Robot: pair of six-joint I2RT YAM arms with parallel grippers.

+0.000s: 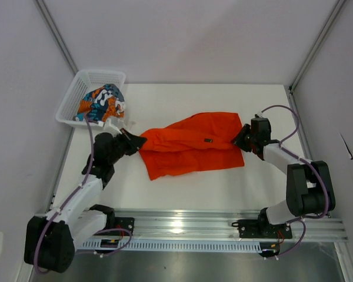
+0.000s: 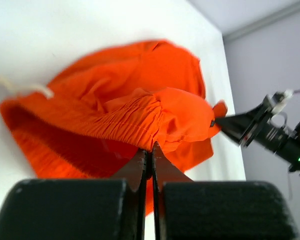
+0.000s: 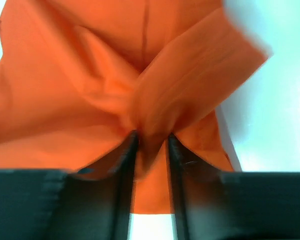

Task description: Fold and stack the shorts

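Red-orange shorts [image 1: 191, 158] lie spread on the white table. My left gripper [image 1: 138, 143] is shut on the upper layer's left end, lifting it as a ridge; in the left wrist view the fabric [image 2: 120, 120] runs into its fingertips. My right gripper [image 1: 240, 141] is at the shorts' right side; in the right wrist view a raised fold [image 3: 200, 70] runs down between its blurred fingers, and whether they hold it is unclear.
A white basket [image 1: 73, 97] holding patterned blue-and-orange cloth [image 1: 100, 104] sits at the back left. The table [image 1: 159, 97] is bare behind and in front of the shorts.
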